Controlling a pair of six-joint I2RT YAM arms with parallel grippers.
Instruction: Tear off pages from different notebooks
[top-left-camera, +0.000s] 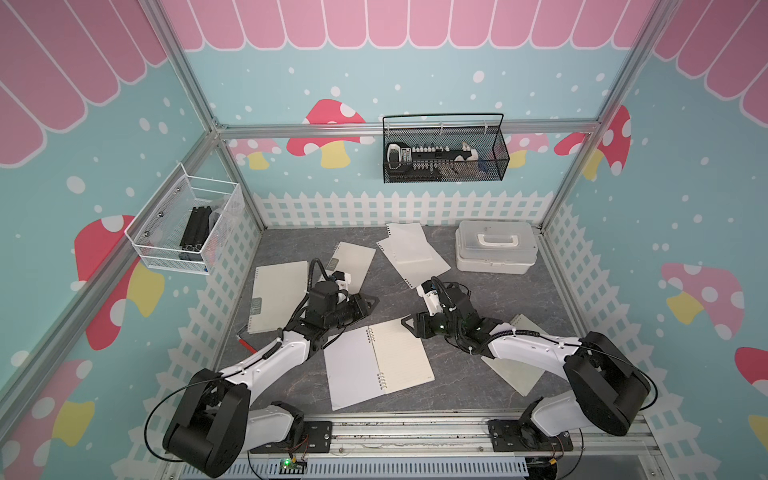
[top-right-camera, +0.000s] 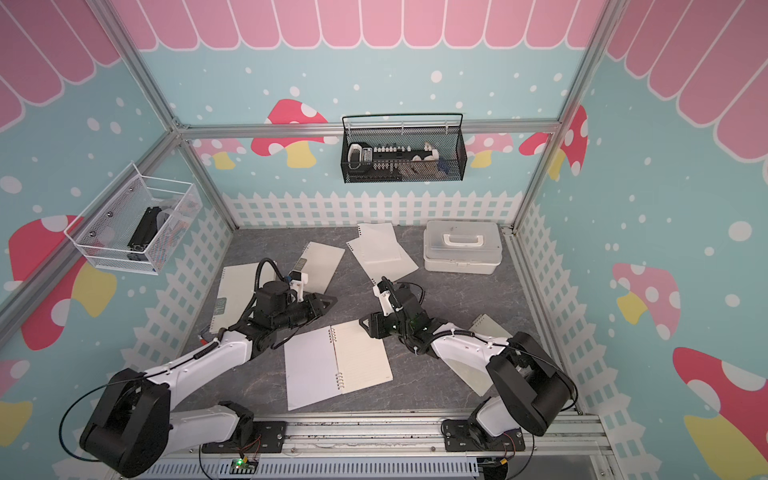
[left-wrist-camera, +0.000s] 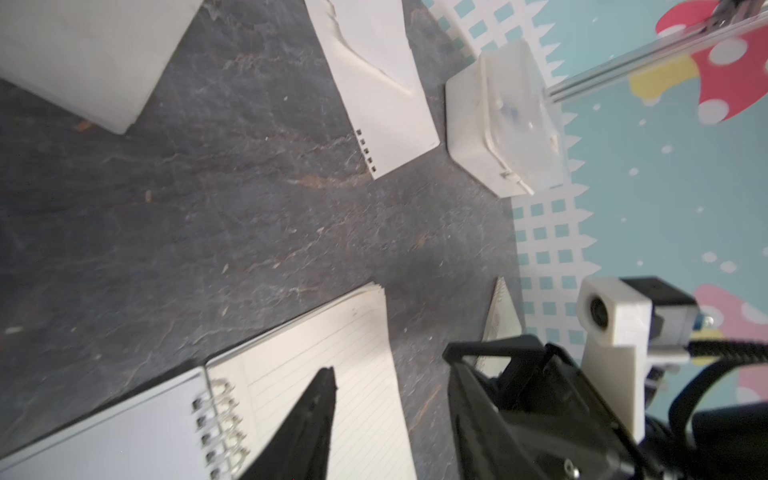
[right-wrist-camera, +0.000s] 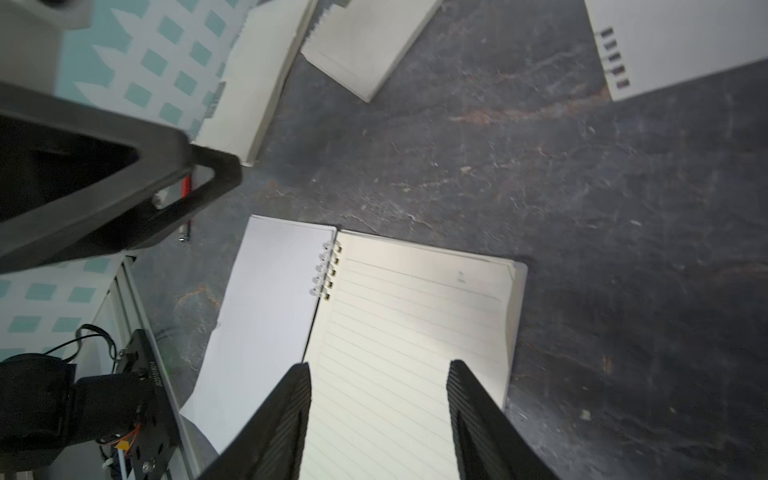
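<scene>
An open spiral notebook (top-left-camera: 402, 360) lies at the front middle, blank cover side to the left and ruled cream page to the right. My left gripper (top-left-camera: 361, 305) hangs above its back edge near the spiral, fingers apart with nothing visible between them. My right gripper (top-left-camera: 411, 326) is above the ruled page's back right corner; in the right wrist view its fingers (right-wrist-camera: 284, 408) stand wide open. Loose sheets with punched edges (top-left-camera: 413, 252) lie at the back middle. Other notebooks (top-left-camera: 276, 292) lie at left and back left, and another (top-left-camera: 520, 372) at front right.
A clear plastic box (top-left-camera: 496, 246) stands at the back right. A red item (top-left-camera: 246, 342) lies at the left edge. Wall baskets (top-left-camera: 444, 160) hang above. Some bare table shows between the sheets and the open notebook.
</scene>
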